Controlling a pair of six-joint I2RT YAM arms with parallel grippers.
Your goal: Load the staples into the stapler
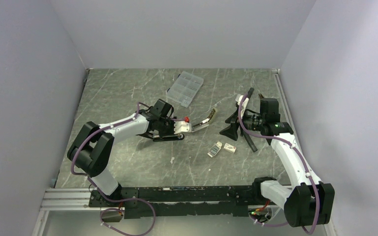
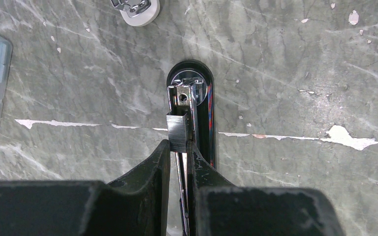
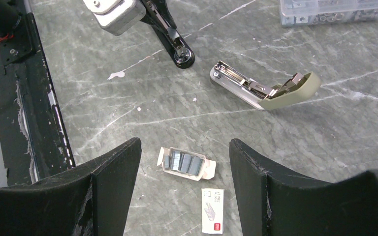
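Observation:
A strip of silver staples (image 2: 177,132) sits between the fingertips of my left gripper, which looks shut on it, with a fingertip close against each side. Directly beneath is the opened black stapler (image 2: 206,118), its metal channel (image 2: 183,96) partly covered by the strip; how deep the strip sits cannot be told. In the top view, the left arm hides much of this stapler (image 1: 168,138). My right gripper stands wide open over the table, empty. Below it lie an open box of staple strips (image 3: 186,163) and a small white box (image 3: 212,210).
An opened, pale green-and-white stapler (image 3: 265,91) rests mid-table, right of the black one. Farther back stands a clear compartment case (image 1: 184,89). Black bars (image 1: 248,142) lie near the right arm. The front left of the table is mostly clear.

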